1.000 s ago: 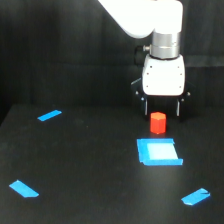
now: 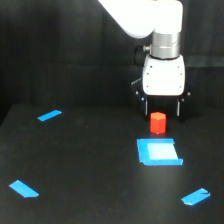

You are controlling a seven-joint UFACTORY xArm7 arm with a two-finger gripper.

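A small red block (image 2: 158,124) sits on the dark table, right of centre in the camera view. Directly over it hangs the white hand of my gripper (image 2: 164,106), pointing down. Its two dark fingers are spread wide and the block's top edge shows between their tips. The block's top appears at fingertip level, and neither finger touches it. In front of the block lies a blue-bordered patch with a white middle (image 2: 161,152).
Strips of blue tape mark the table: one at the back left (image 2: 49,115), another at the front left (image 2: 23,188) and a third at the front right (image 2: 195,197). The table's middle and left are clear. Dark curtain hangs behind.
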